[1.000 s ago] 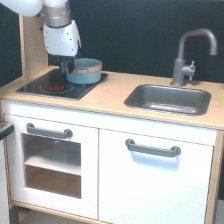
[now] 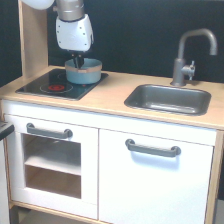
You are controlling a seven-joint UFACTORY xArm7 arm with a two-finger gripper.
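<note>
A blue-grey pot (image 2: 87,76) stands upright on the back right of the dark stovetop (image 2: 40,87), near the counter's back edge. My white gripper (image 2: 79,62) points down from the top left, with its dark fingers at the pot's rim on the far left side. The fingertips are small and partly lost against the pot and the dark wall, so I cannot tell whether they stand apart or hold the rim.
Right of the stove lies bare wooden counter (image 2: 112,90). Beyond it is an empty metal sink (image 2: 168,98) with a tall grey faucet (image 2: 183,60). White cabinet doors with dark handles (image 2: 152,149) are below. A wooden post (image 2: 34,42) rises at the left.
My gripper has moved right, from beside the pot's left side to over its rim. The pot looks to be in nearly the same place.
</note>
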